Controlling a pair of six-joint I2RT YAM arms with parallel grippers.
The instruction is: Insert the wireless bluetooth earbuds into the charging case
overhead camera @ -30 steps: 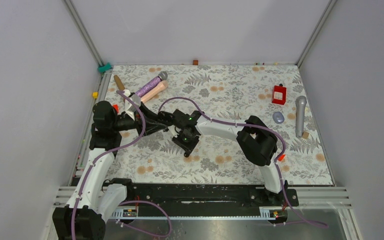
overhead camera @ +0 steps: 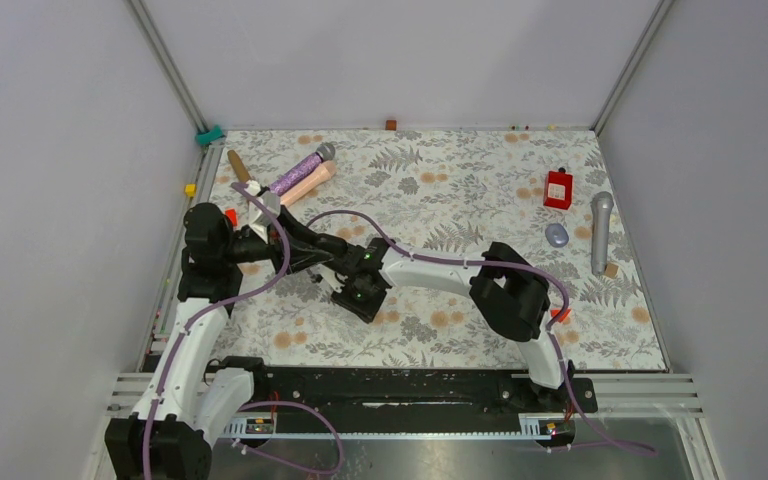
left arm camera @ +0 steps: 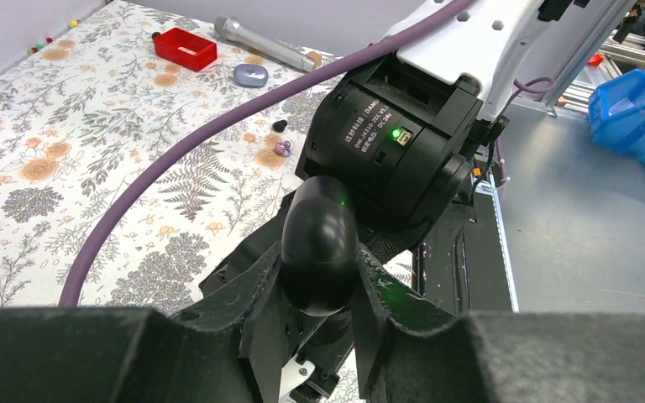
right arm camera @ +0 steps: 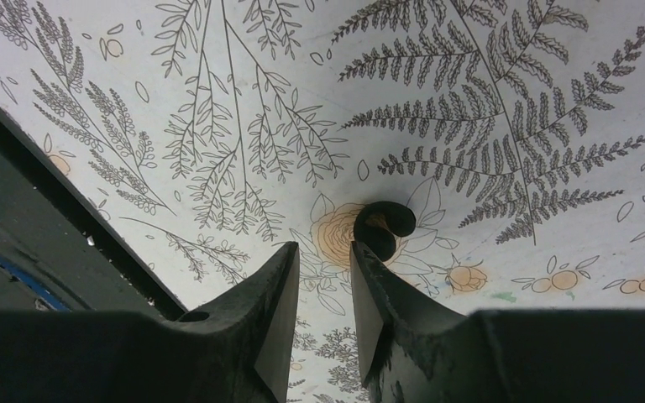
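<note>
My left gripper is shut on a glossy black rounded case, which stands up between its fingers. Under my right wrist camera, a small black curved earbud lies on the patterned table. My right gripper is part open, its fingertips apart with only table visible between them. The earbud shows just past the tip of its right-hand finger; whether they touch I cannot tell. From the top, the right gripper hides the earbud, and the two wrists are close together left of the table's middle.
Farther off on the table lie a small black piece, a purple trinket, a grey-blue oval case, a red basket and a grey microphone. More microphones lie at the back left. The back middle is clear.
My right gripper has shifted slightly left and toward the front edge, over a small dark spot that showed at its tip one second ago. The left arm looks still.
</note>
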